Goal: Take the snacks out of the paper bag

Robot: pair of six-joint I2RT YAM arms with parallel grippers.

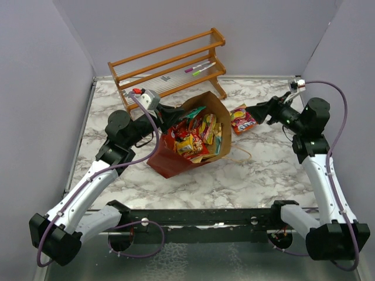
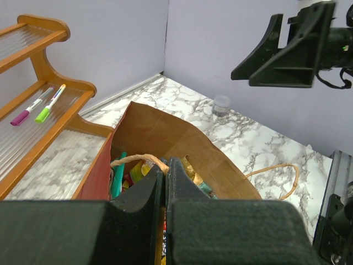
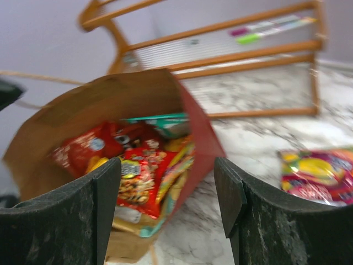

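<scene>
The brown paper bag leans tilted at the table's middle, its mouth open toward the right. Several snack packs, red, yellow and green, fill it. My left gripper is shut at the bag's upper edge, with the twisted cord handle running into its fingers. One red and yellow snack pack lies flat on the table, right of the bag. Just right of and above that pack, my right gripper stands open and empty. In the right wrist view, the bag's mouth shows beyond its fingers.
A wooden rack holding two marker pens stands behind the bag. A loose cord handle sticks out at the bag's right. Bare marble lies at the front right.
</scene>
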